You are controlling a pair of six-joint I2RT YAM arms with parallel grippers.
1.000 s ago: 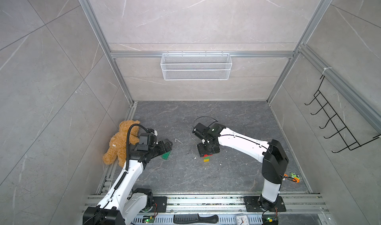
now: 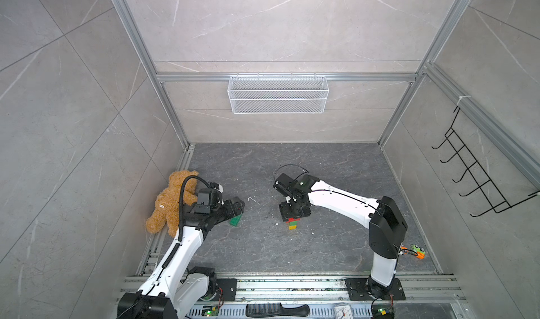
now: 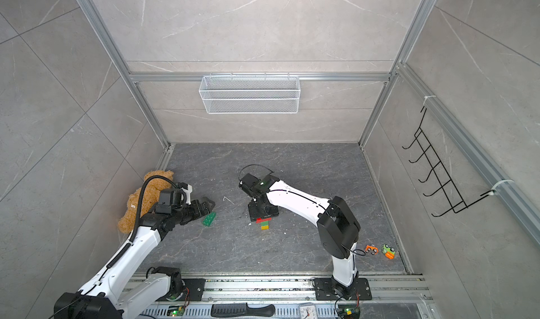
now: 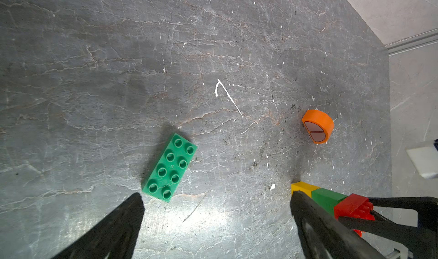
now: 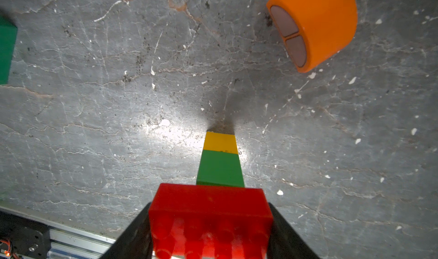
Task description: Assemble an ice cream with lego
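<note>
My right gripper is shut on a red studded brick [image 5: 209, 204]. Below that brick is a narrow column, with a green block [image 5: 220, 167] above a yellow block [image 5: 220, 142] on the floor. In the left wrist view the red brick [image 4: 350, 206] meets the top of the green block [image 4: 327, 200]; whether they are pressed together I cannot tell. A flat green brick [image 4: 169, 167] with several studs lies on the floor, ahead of my open, empty left gripper. A rounded orange piece [image 4: 318, 126] with printed panels lies beyond the column.
A brown teddy bear [image 2: 170, 201] leans at the left wall beside my left arm. Small orange and green toys [image 3: 388, 251] lie at the right edge. The floor [image 2: 332, 156] at the back is clear.
The right gripper has shifted only slightly over the column, still with the red brick in it. The left arm and the loose pieces have not visibly moved.
</note>
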